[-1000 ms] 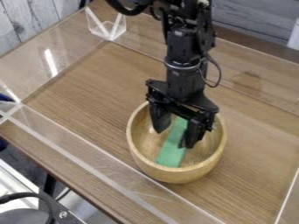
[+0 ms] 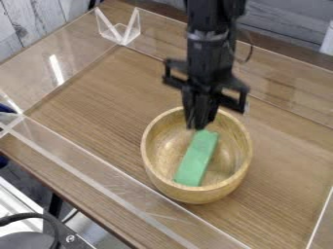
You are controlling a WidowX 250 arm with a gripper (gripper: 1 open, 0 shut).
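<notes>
A round, tan bowl (image 2: 159, 164) sits on the wooden table toward the front centre, with a green rectangular object (image 2: 197, 159) lying inside it. The black robot gripper (image 2: 201, 114) hangs above the bowl's back rim, clear of the green object; its fingers are blurred, and nothing can be seen held in them. The arm rises from there to the top of the view.
The wooden table (image 2: 78, 97) is largely clear left and right of the bowl. A clear plastic piece stands at the back left. A dark curved item lies at the bottom left corner, beyond the table's edge.
The gripper has risen up out of the bowl, leaving the green object uncovered in it. The arm is now blurred. The bowl looks to be in about the same place.
</notes>
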